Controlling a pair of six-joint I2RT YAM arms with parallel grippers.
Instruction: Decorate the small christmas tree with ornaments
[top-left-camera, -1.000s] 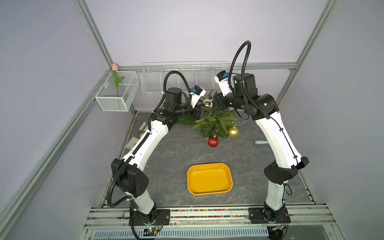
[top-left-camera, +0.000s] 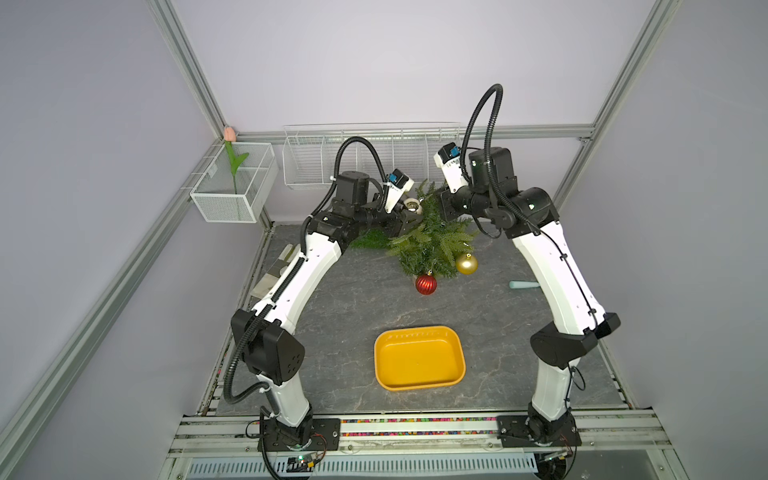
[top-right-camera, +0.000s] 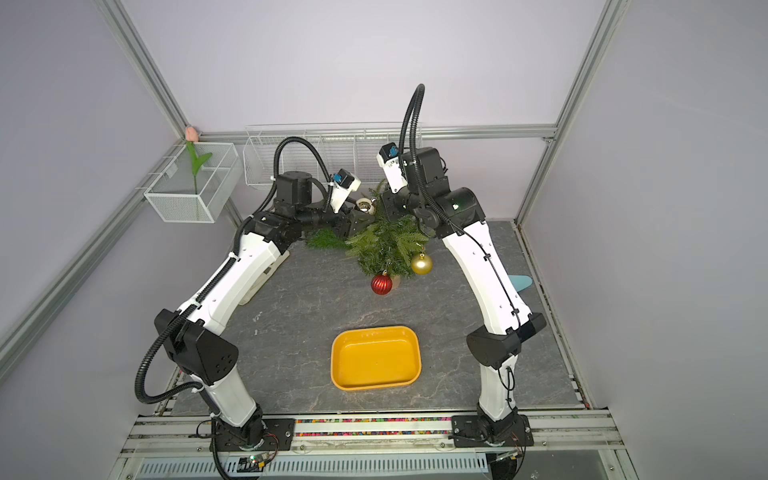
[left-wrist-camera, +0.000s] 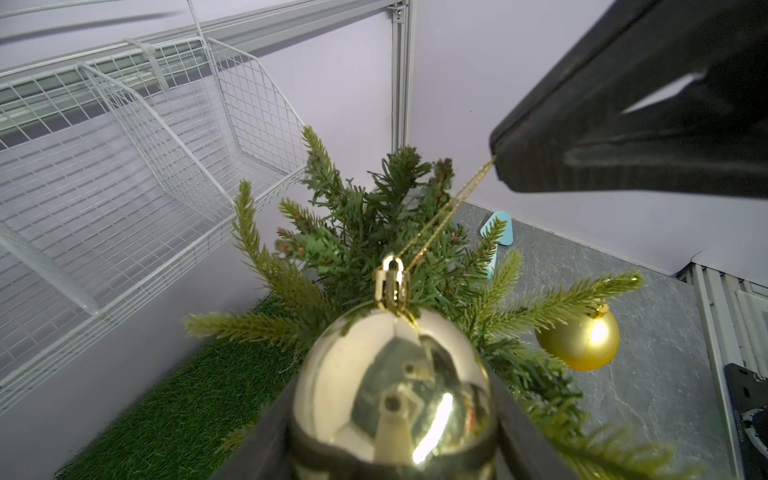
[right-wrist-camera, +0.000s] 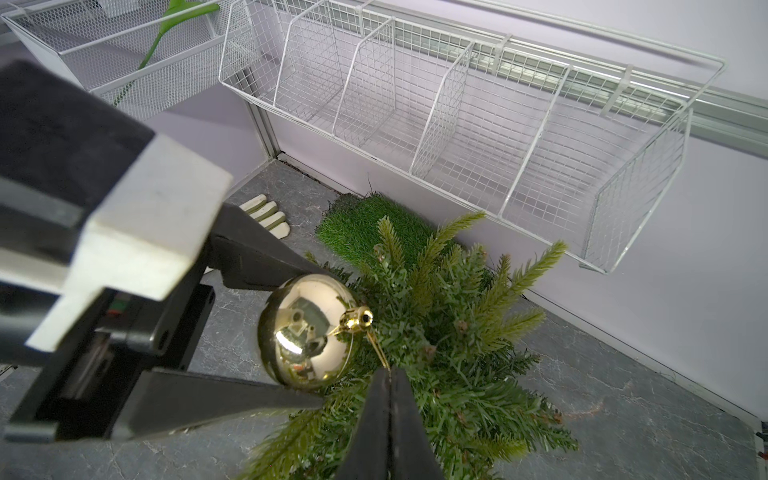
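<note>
A shiny champagne-gold ball (left-wrist-camera: 392, 376) is held by my left gripper, shut around its sides, above the green tree (right-wrist-camera: 480, 384). From the ball's cap a thin gold string (left-wrist-camera: 448, 209) runs taut to the fingertips of my right gripper, which is shut on it. Both grippers are over the tree's top. A red ribbed ball (top-left-camera: 425, 284) hangs at the tree's front, and a matte gold ball (left-wrist-camera: 580, 337) hangs from a branch on its right side.
An empty yellow tray (top-left-camera: 419, 358) lies at the front middle. Behind the tree, a white wire rack (right-wrist-camera: 480, 104) is fixed to the wall. A grass mat (right-wrist-camera: 376, 228) lies behind left. A light-blue tool (top-left-camera: 524, 285) rests at right.
Over the last second both arms have shifted slightly. The right gripper has moved a little to the right, away from the held ball. Both grippers stay shut and the hung balls have not moved.
</note>
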